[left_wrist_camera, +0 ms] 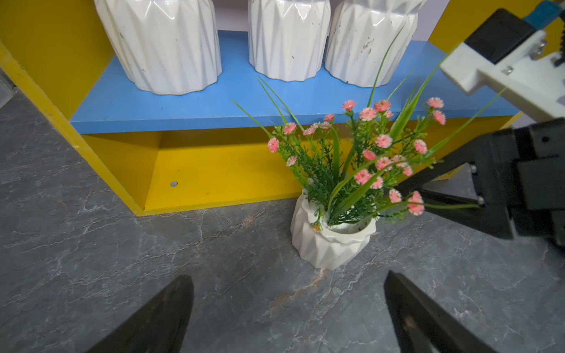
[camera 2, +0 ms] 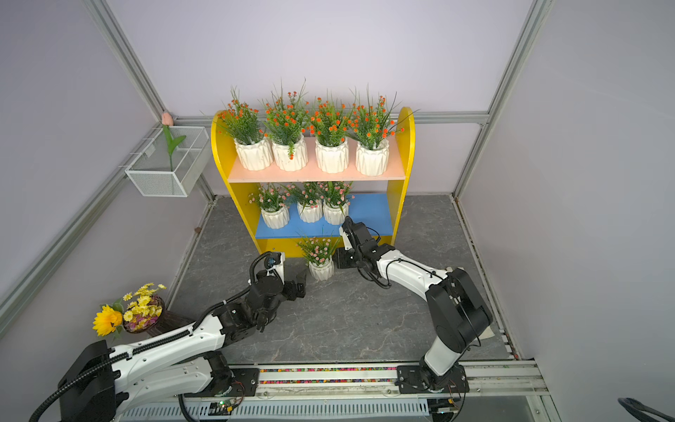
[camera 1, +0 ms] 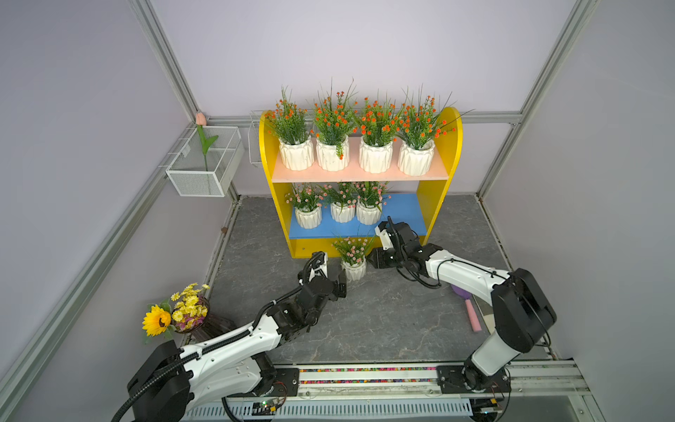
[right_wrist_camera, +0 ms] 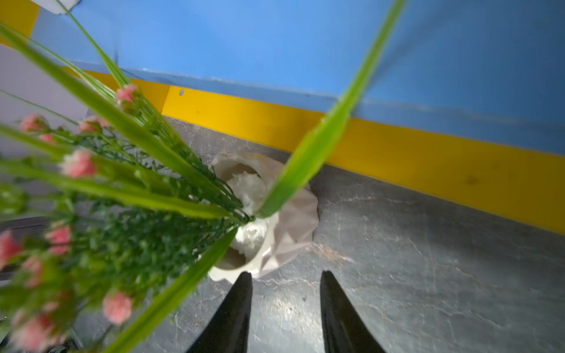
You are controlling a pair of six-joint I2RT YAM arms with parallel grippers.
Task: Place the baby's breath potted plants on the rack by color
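A white pot with pink baby's breath (camera 1: 353,267) stands on the floor before the rack. My left gripper is open, low left of it with nothing between its fingers. My right gripper hangs just right of the pot, fingers apart and empty. Three pink-flowered pots (camera 1: 308,216) stand on the blue shelf (camera 1: 404,218), whose right end is free. Four orange-flowered pots (camera 1: 334,154) fill the pink shelf (camera 1: 351,176).
A white wire basket with a tulip (camera 1: 200,176) hangs on the left wall. Sunflowers and yellow flowers (camera 1: 158,320) stand at the left. A pink-handled tool (camera 1: 471,313) lies at the right, partly behind the right arm.
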